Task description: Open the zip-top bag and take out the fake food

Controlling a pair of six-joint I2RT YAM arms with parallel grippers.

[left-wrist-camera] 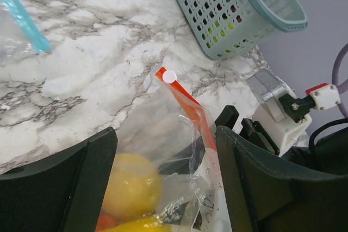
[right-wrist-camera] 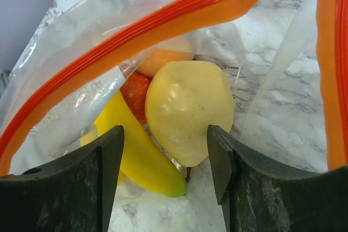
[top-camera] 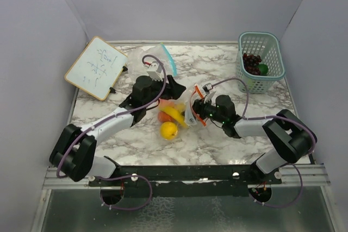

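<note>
A clear zip bag with an orange seal (top-camera: pixel 197 92) lies mid-table, holding fake food: a yellow banana (right-wrist-camera: pixel 141 156), a pale yellow round piece (right-wrist-camera: pixel 187 107), a red piece (right-wrist-camera: pixel 135 93) and an orange one. My right gripper (top-camera: pixel 200 107) stands open at the bag's mouth, which gapes around it in the right wrist view. My left gripper (top-camera: pixel 173 88) is open above the bag's left part, nothing between its fingers. A yellow fruit (top-camera: pixel 168 130) shows at the bag's near end.
A basket (top-camera: pixel 260 85) with grapes and a green item stands back right. A whiteboard (top-camera: pixel 92 69) lies back left. Another clear bag with a blue seal (top-camera: pixel 167 55) lies at the back.
</note>
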